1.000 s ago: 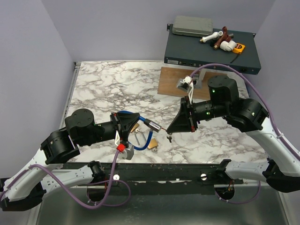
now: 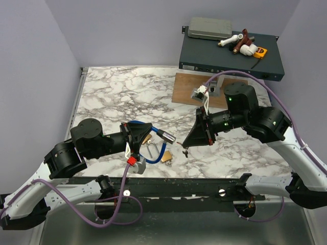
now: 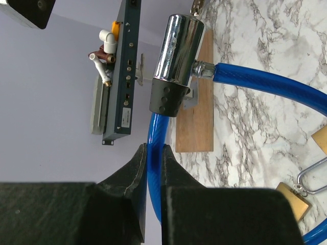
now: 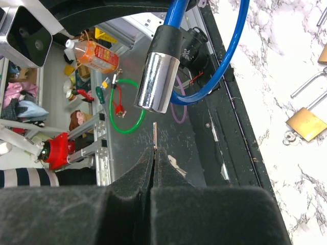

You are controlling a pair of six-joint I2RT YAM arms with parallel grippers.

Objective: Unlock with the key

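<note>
A blue cable lock, its chrome lock cylinder (image 3: 176, 51) capped in black, is held up over the table. My left gripper (image 2: 152, 126) is shut on the blue cable (image 3: 156, 138) just behind that cylinder. Facing the cylinder's free end, my right gripper (image 2: 184, 145) is shut on a thin key (image 4: 155, 135), whose blade sticks out beyond the fingertips. The key tip stands a little apart from the chrome end (image 4: 156, 84). Below the right fingertips dangles a small metal piece (image 2: 185, 153). The keyhole face is hidden in both wrist views.
Brass padlocks (image 2: 166, 156) lie on the marble table (image 2: 122, 92) under the cable loop. At the back, a wooden board (image 2: 186, 88) lies below a dark rack unit (image 2: 204, 51) with fittings on top. The table's left side is clear.
A second ago the key was closer to the cylinder. My right gripper has shifted slightly, opening a wider gap. The left arm and lock have stayed still.
</note>
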